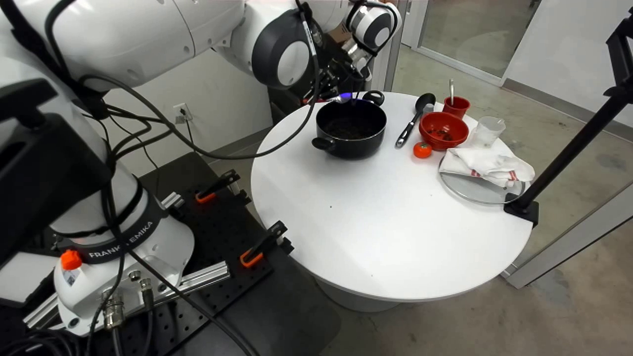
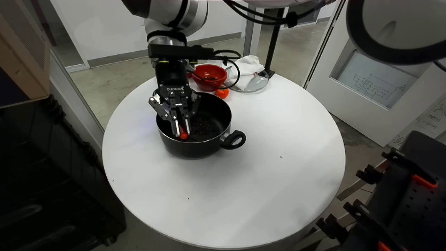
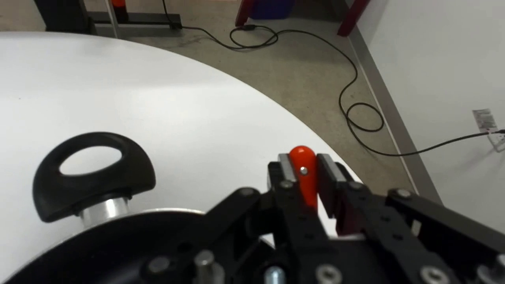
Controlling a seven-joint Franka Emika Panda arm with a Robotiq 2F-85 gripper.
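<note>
Between the fingers of my gripper is a red object with a rounded end, held tight; its other end is hidden by the fingers. In exterior view 2 my gripper appears in front of the black pot, the red tip showing below the fingers. Exterior view 1 puts the gripper beyond the far-left rim of the pot, partly hidden by cables. Dark bits lie inside the pot. In the wrist view, one pot handle stands left of the fingers.
A tomato, a red bowl, a red cup, a black ladle, a clear cup and a cloth on a glass lid stand at the right. The near white tabletop is clear.
</note>
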